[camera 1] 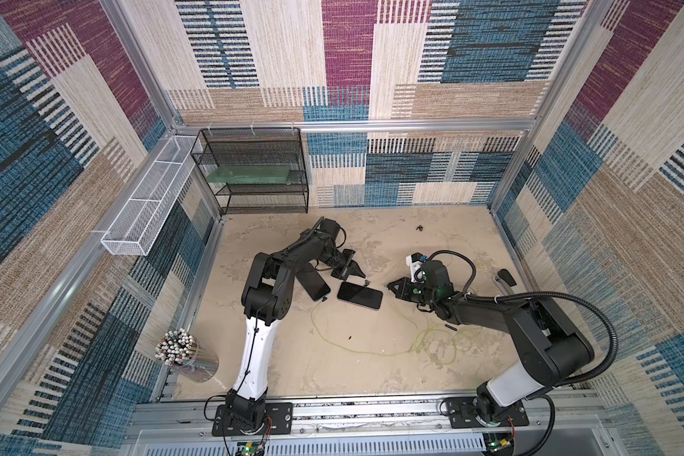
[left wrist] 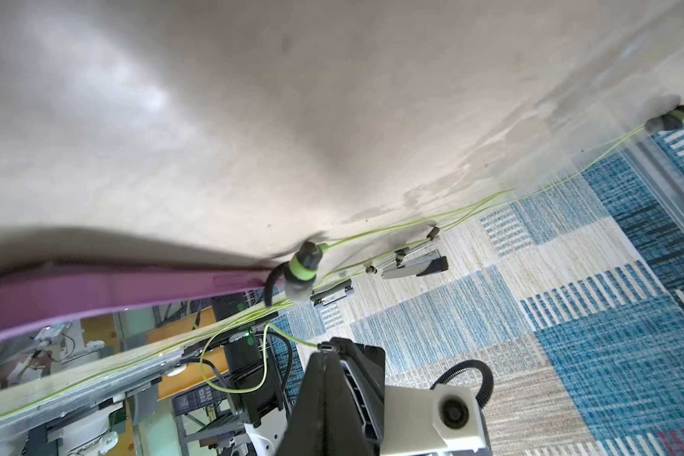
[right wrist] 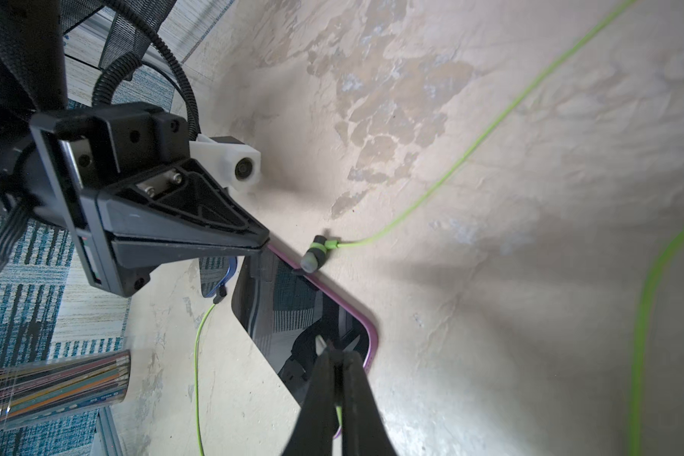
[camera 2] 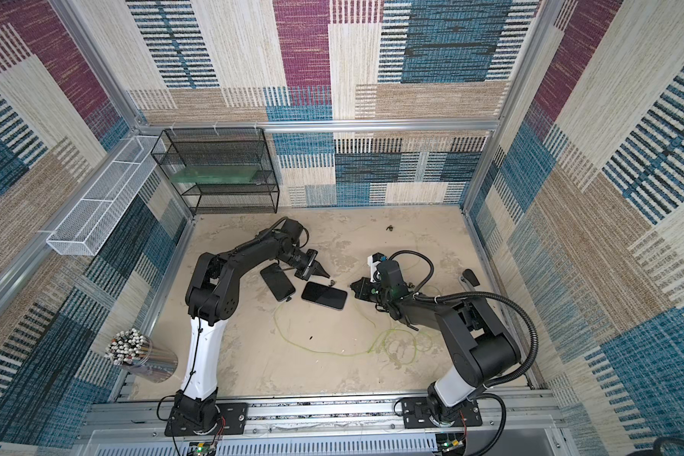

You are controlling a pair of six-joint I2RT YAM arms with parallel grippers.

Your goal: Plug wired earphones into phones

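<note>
A purple-edged phone (camera 1: 359, 295) lies flat on the table between my grippers. In the right wrist view, my left gripper is shut and empty by the phone's edge (right wrist: 364, 323). An earbud (right wrist: 315, 253) rests beside that edge. My right gripper (camera 1: 392, 286) is shut to the right of the phone; a green cable (right wrist: 339, 416) shows between its fingers, and a small silver tip (right wrist: 320, 345) juts out near them. A second phone (camera 1: 312, 282), farther left, has a black plug (right wrist: 220, 294) at its end, with a green cable (right wrist: 198, 387) leading away.
Loops of green cable (camera 1: 454, 351) lie at the front right. A jar of pencils (camera 1: 197, 366) stands front left, and a black wire rack (camera 1: 250, 199) at the back left. The back of the table is mostly clear.
</note>
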